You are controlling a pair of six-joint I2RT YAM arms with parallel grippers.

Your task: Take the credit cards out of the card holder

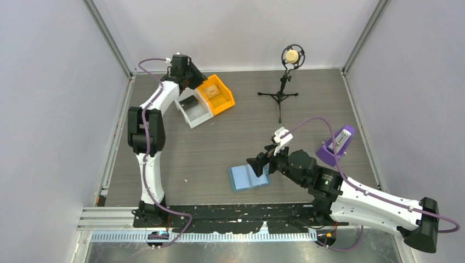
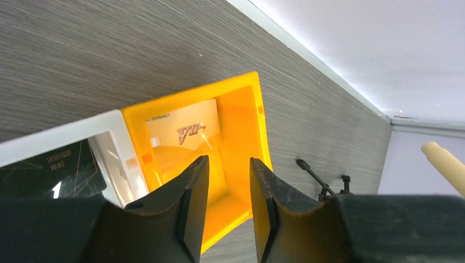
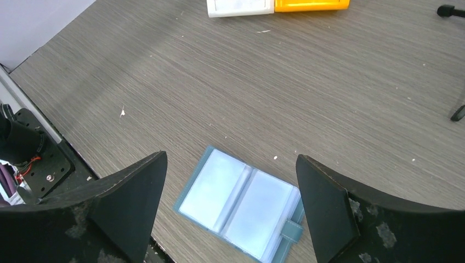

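Observation:
The yellow holder (image 2: pixel 239 123) contains an orange VIP card (image 2: pixel 181 126); beside it the white holder (image 2: pixel 118 131) contains a dark card (image 2: pixel 49 172). My left gripper hovers over the yellow holder, its fingers part open with nothing visible between them. In the right wrist view a light-blue folded card holder (image 3: pixel 241 203) lies on the table below my right gripper, which is open and empty.
A black tripod stand (image 1: pixel 279 94) is at the back centre-right and a purple device (image 1: pixel 329 153) at the right edge. The table middle (image 1: pixel 219 142) is clear. Walls border the sides and back.

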